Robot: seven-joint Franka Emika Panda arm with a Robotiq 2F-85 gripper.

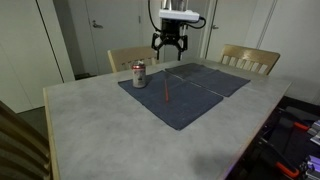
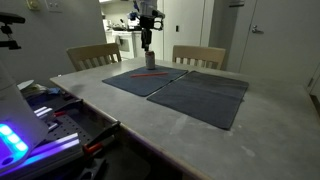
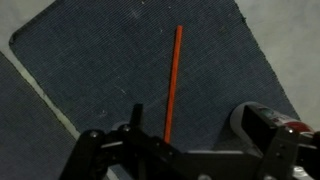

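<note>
A thin red-orange stick point(image 3: 174, 85) lies flat on a dark mat; exterior view 1 shows the same stick point(image 1: 167, 91) near the mat's middle. Close to the mat's corner stands a can point(image 1: 139, 74), whose side point(image 3: 240, 122) enters the wrist view at lower right. My gripper point(image 1: 170, 46) hangs well above the table, beyond the stick and to the right of the can. Its fingers point(image 3: 133, 137) are spread apart in the wrist view, and they touch neither thing. The near end of the stick is hidden behind the gripper.
Two dark mats, one under the stick point(image 1: 195, 103) and another point(image 1: 215, 77), lie side by side with a narrow strip of table between them. The pale table point(image 1: 95, 130) is bare on the left. Chairs point(image 1: 250, 58) stand around it.
</note>
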